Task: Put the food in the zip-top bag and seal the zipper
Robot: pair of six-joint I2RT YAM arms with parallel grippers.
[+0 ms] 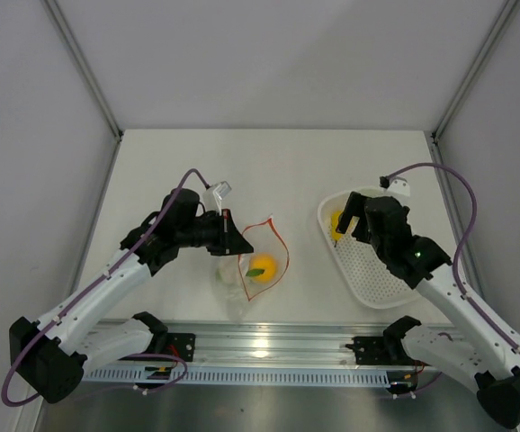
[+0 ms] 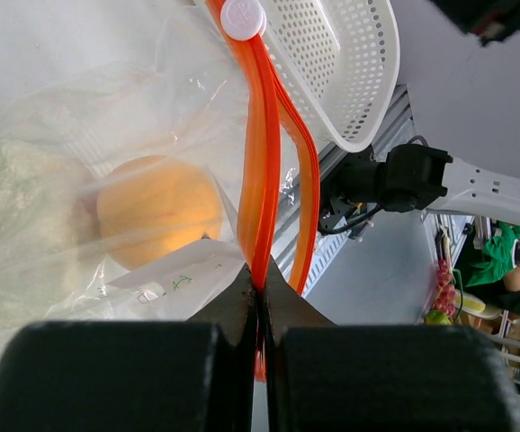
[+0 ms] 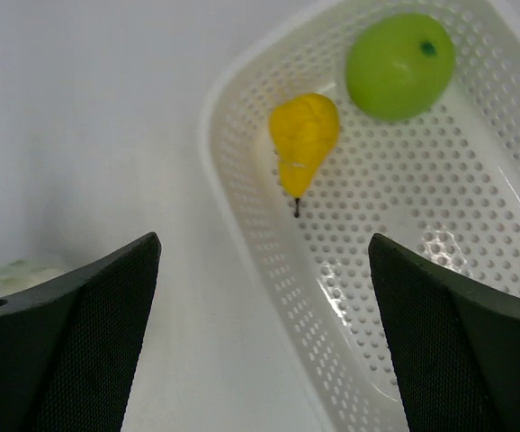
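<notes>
The zip top bag (image 1: 264,274) with orange zipper lies on the table, holding an orange round food (image 2: 156,207) and something pale with green leaves (image 2: 26,234). My left gripper (image 1: 233,241) is shut on the bag's orange zipper edge (image 2: 262,153). My right gripper (image 1: 359,216) stands open over the white basket, nothing between its fingers. In the right wrist view a yellow pear-shaped food (image 3: 303,135) and a green round food (image 3: 395,65) lie in the basket.
The white perforated basket (image 1: 377,288) fills the table's right side. The back of the table (image 1: 269,157) is clear. Metal rails (image 1: 260,342) run along the front edge.
</notes>
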